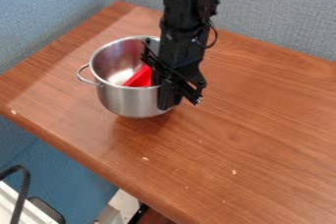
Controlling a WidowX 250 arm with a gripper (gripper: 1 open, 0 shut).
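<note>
A steel pot [110, 94] with a loop handle stands on the left part of the wooden table. Inside it lies a red object [138, 77], partly hidden by the rim and the arm. My black gripper [176, 92] is down at the pot's right side, over the rim. It is shut; I cannot make out anything held between its fingers.
Blue-grey padded walls stand at the back and left. A black cable and pale equipment [14, 204] sit off the table at the lower left. The table's right and front are clear.
</note>
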